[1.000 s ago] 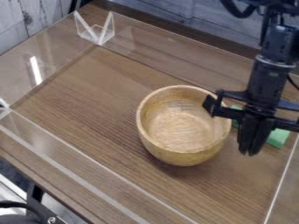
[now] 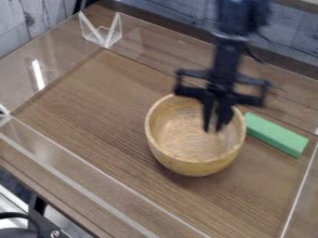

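My gripper (image 2: 221,116) is a dark, motion-blurred shape over the back right of a light tan bowl (image 2: 187,153) in the middle of the table. Its fingertips are too blurred to show how they stand or whether anything is between them. A green block (image 2: 276,135) lies on the table just right of the bowl.
A clear plastic corner piece stands at the back left. Dark cables (image 2: 25,223) lie at the front left corner. The wooden table (image 2: 87,121) is otherwise clear on the left and at the front.
The gripper has moved left and slightly back, from over the table right of the bowl to over the bowl, uncovering more of the green block.
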